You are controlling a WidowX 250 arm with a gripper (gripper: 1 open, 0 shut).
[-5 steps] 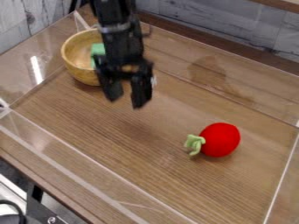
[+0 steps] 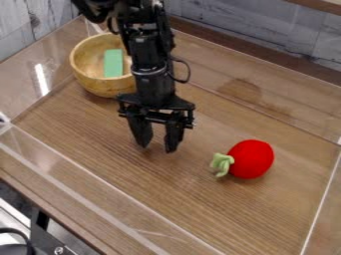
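Note:
My gripper (image 2: 154, 134) is low over the middle of the wooden table, its fingers pointing down and apart, with nothing seen between them. A red tomato-like object (image 2: 250, 159) with a pale green stem lies to the right and toward the front. A yellow bowl (image 2: 88, 70) sits at the back left, behind the arm, with a green block (image 2: 114, 62) in it.
The table (image 2: 173, 209) is otherwise clear across the front and at the right rear. A low wooden rim runs along the back right. The left side beside the bowl is free.
My arm has moved forward and down from near the bowl to the table's middle. The bowl and red object look unmoved.

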